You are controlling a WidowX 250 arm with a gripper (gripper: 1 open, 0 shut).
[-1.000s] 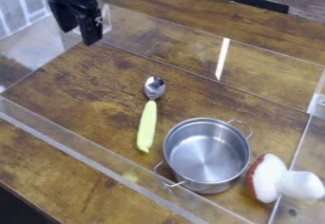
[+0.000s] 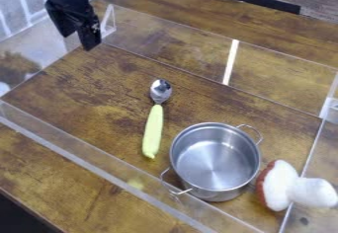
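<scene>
My dark gripper (image 2: 82, 34) hangs at the top left, over the far left corner of the walled wooden area, apart from the objects; whether its fingers are open or shut is unclear. A spoon with a pale yellow-green handle (image 2: 152, 128) lies near the middle, its metal bowl pointing away. An empty steel pot (image 2: 214, 162) with two handles stands at the lower right. Right of it lies a white object with a red part (image 2: 306, 190), perhaps a toy mushroom.
Low clear walls (image 2: 85, 151) border the work area. A white strip (image 2: 230, 61) stands out on the far side. The left and back parts of the wooden surface (image 2: 79, 99) are free.
My gripper has shifted very slightly at the top left. The spoon, pot and white object have not moved.
</scene>
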